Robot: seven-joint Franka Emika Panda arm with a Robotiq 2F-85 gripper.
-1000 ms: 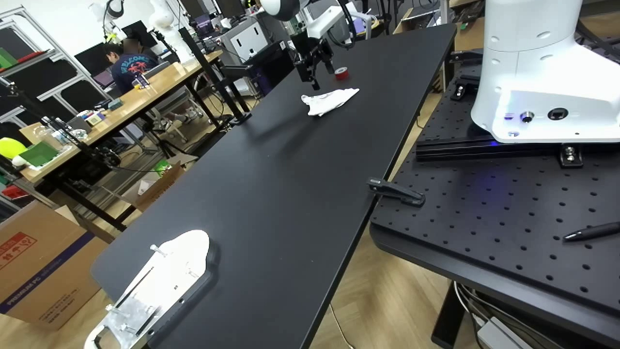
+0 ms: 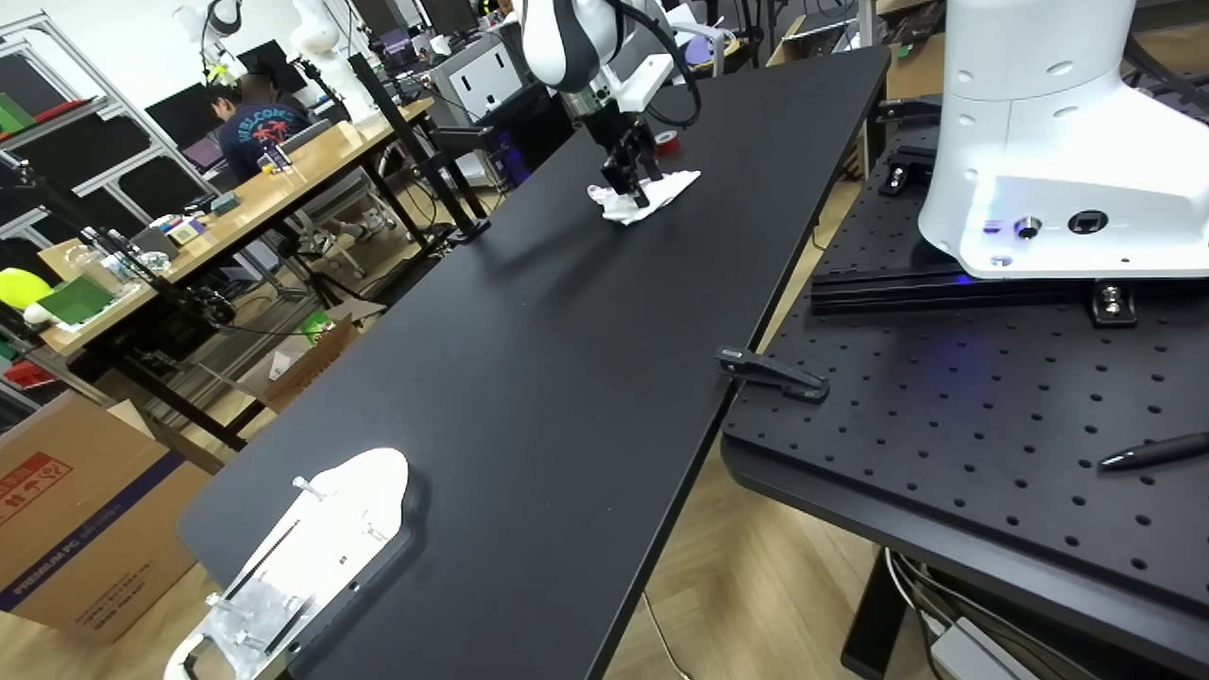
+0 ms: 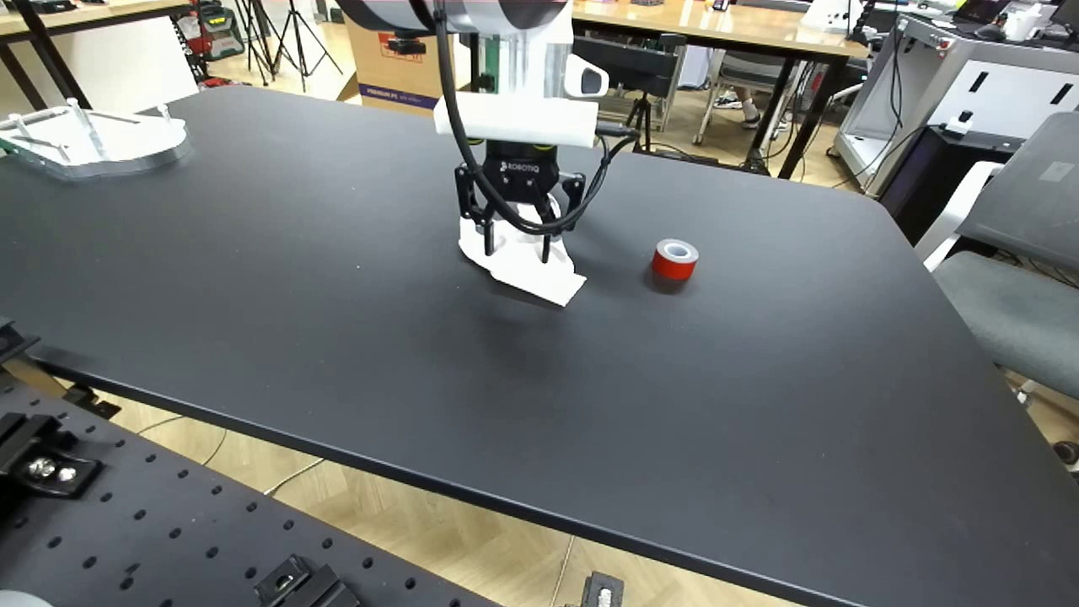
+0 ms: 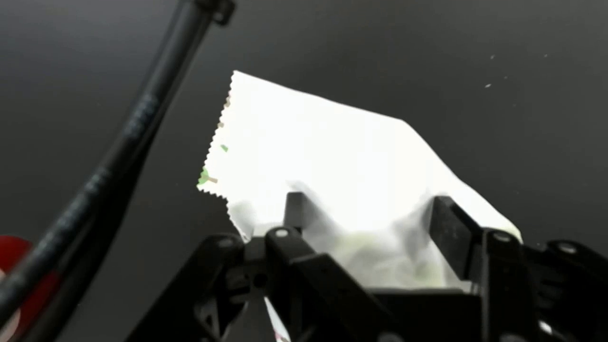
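A white, crumpled piece of paper or thin wrapper (image 4: 319,142) with one zigzag-cut edge lies on the dark table; in exterior view 1 the same white piece (image 2: 680,183) is near the far end. My gripper is down at it, its two fingers well apart over the white material. The left finger (image 4: 294,210) and the right finger (image 4: 450,228) both meet its surface, which is wrinkled between them. In exterior view 2 my gripper (image 3: 517,243) points straight down, and the white piece (image 3: 536,275) spreads out beneath and in front of it.
A red tape roll (image 3: 674,260) stands beside the white piece. A white plate-like fixture with upright pegs (image 2: 329,521) occupies the table's opposite end. Between them the black tabletop (image 2: 510,374) is clear. A black cable (image 4: 108,165) crosses the wrist view.
One second ago my gripper hung above and behind the white piece. It has come down onto it. The white piece and the tape roll appear unmoved.
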